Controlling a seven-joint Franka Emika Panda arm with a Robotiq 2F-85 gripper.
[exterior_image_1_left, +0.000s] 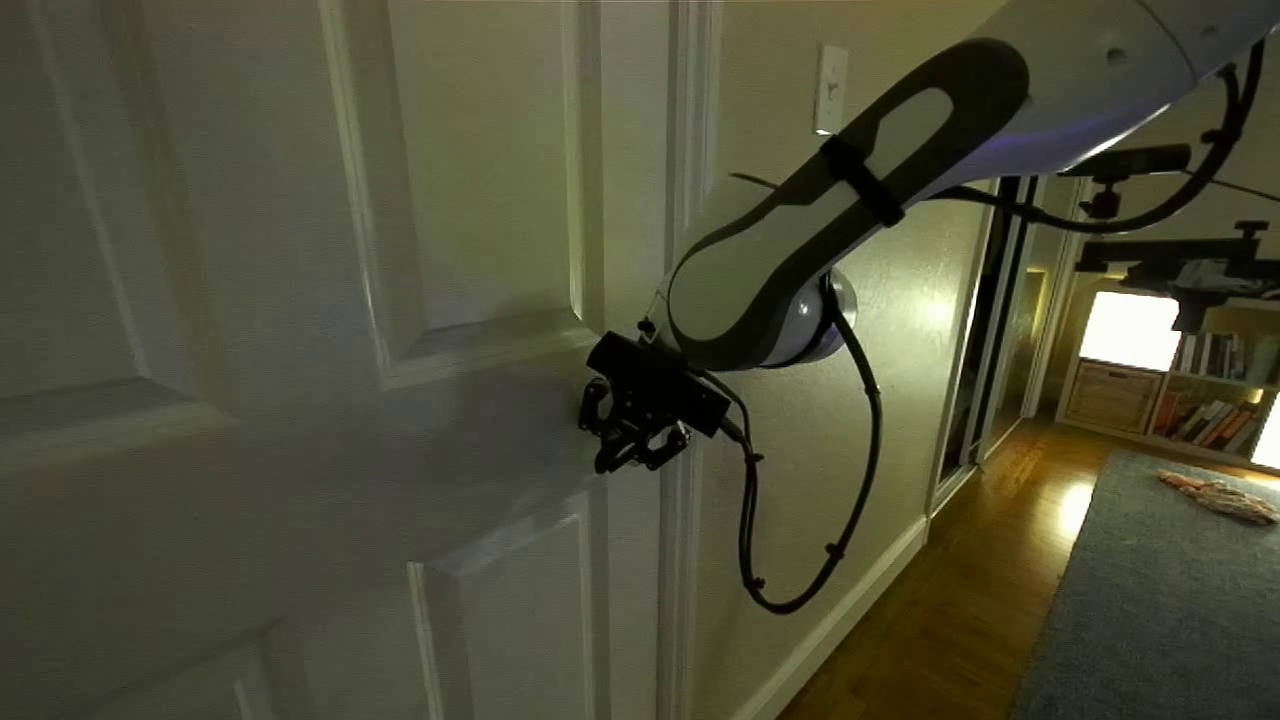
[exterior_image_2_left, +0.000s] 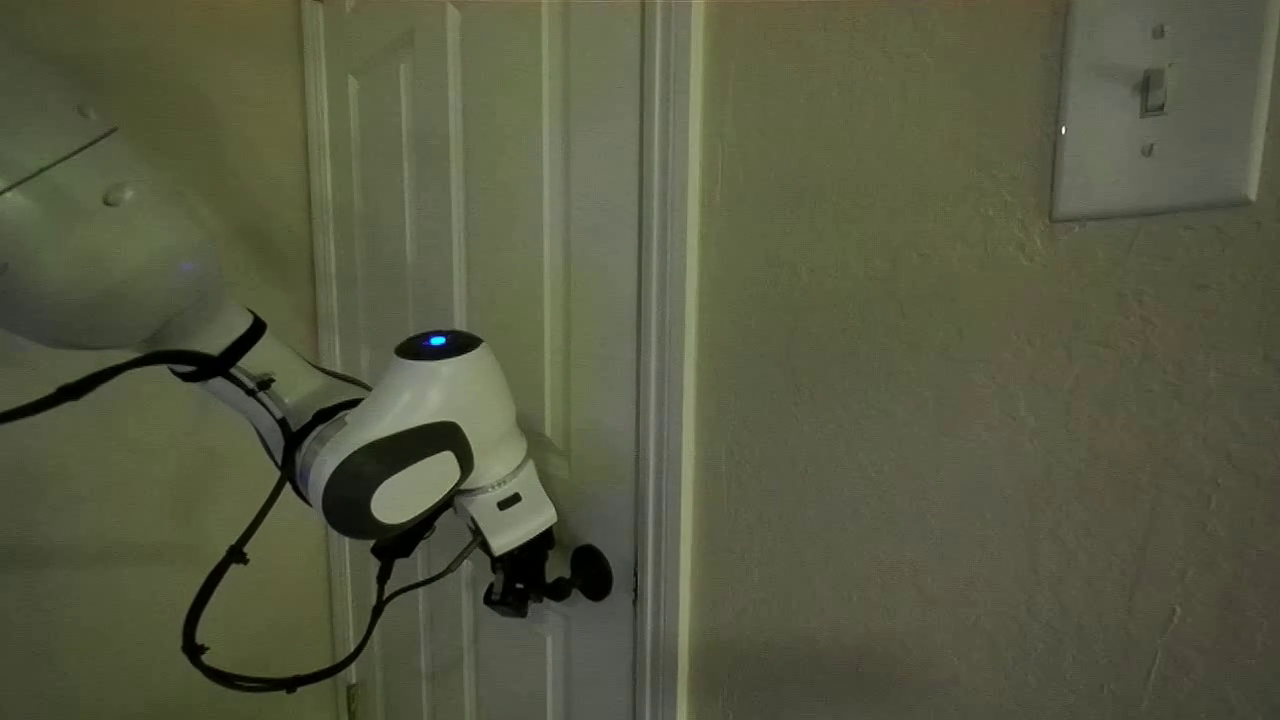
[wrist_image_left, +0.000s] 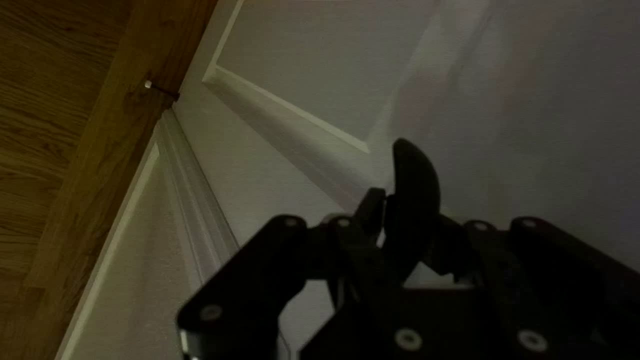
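A white panelled door (exterior_image_1_left: 480, 444) fills the left of exterior view 1, with my black gripper (exterior_image_1_left: 624, 450) low in front of its latch-side edge. In exterior view 2 the handle's round black rose (exterior_image_2_left: 591, 572) shows on the door, just right of my gripper (exterior_image_2_left: 513, 590). The handle's lever merges with the dark gripper there. In the wrist view the gripper's fingers look close together around the middle, where a dark curved piece (wrist_image_left: 415, 174) rises. Whether that piece is the lever or a fingertip, and whether anything is gripped, I cannot tell.
Door trim (exterior_image_2_left: 668, 360) and bare wall stand right of the door, with a light switch (exterior_image_2_left: 1154, 94) higher up. A door stop (wrist_image_left: 159, 89) juts over the wooden floor. A grey rug (exterior_image_1_left: 1152, 576) lies well away to the right.
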